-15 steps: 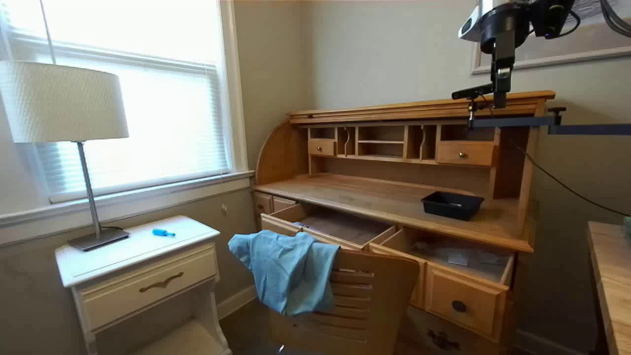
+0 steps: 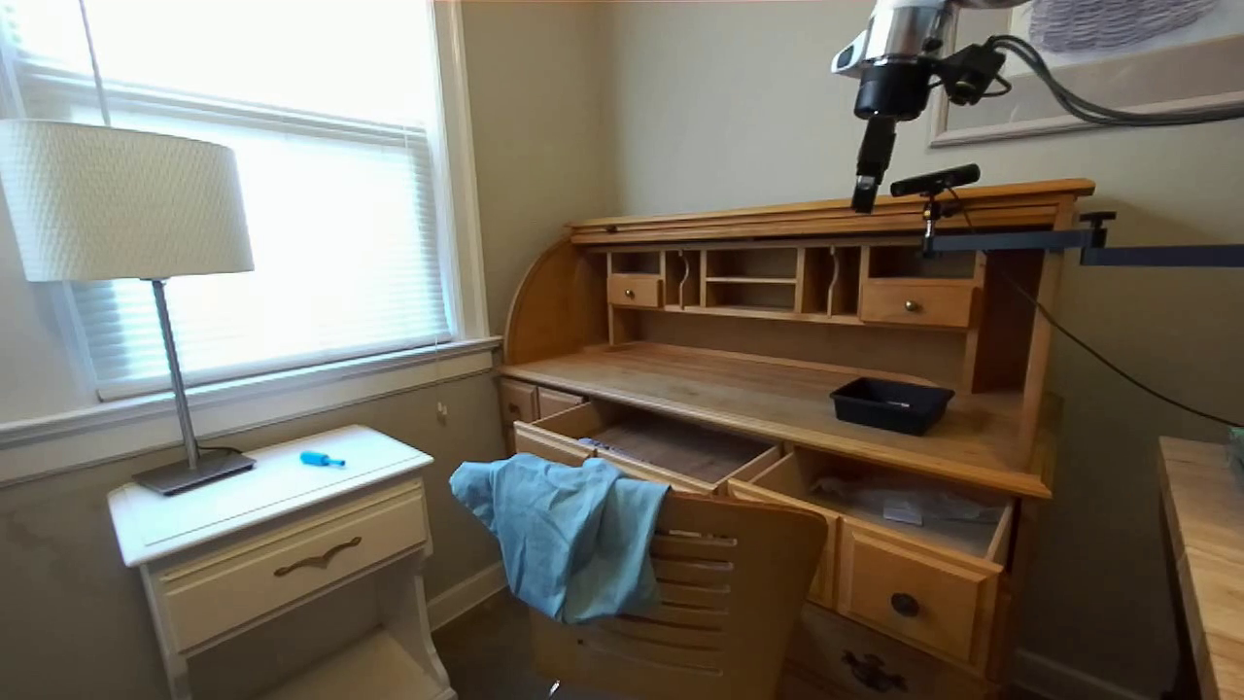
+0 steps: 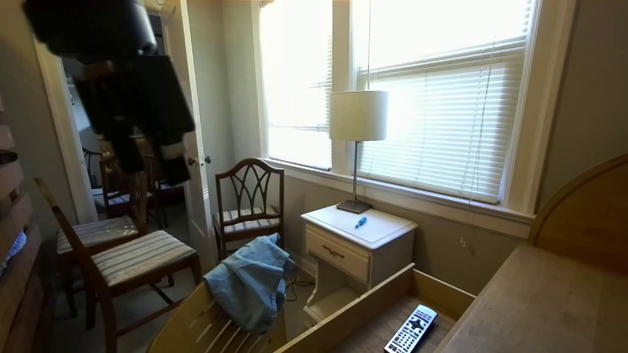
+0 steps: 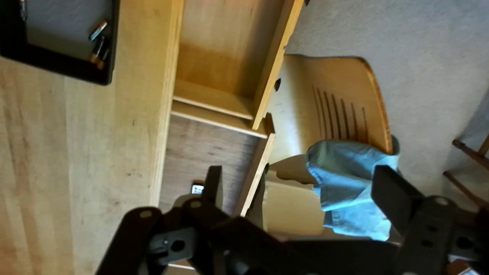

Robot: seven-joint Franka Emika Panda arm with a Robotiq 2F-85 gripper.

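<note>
High above the desk, my gripper [image 2: 864,198] points downward with nothing held. In the wrist view its two fingers [image 4: 212,188] stand wide apart, so the gripper is open. Below it are two pulled-out desk drawers. The middle drawer [image 3: 447,288] holds a grey remote [image 3: 410,330], of which only one end shows beside a finger in the wrist view. A black tray [image 2: 891,406] on the desktop contains several batteries [image 4: 97,31]. Over the back of the wooden chair [image 2: 746,583] hangs a blue cloth [image 2: 571,525].
A white nightstand [image 2: 280,490] bears a lamp [image 2: 122,198] and a small blue object [image 2: 322,459]. The right drawer [image 2: 933,502] holds clear plastic. A camera on a bar [image 2: 1015,241] juts out near the gripper. Most of the desktop [image 4: 68,151] is bare.
In exterior view 1 my arm and gripper have moved left, across in front of the camera mount. The furniture, tray and cloth look unmoved.
</note>
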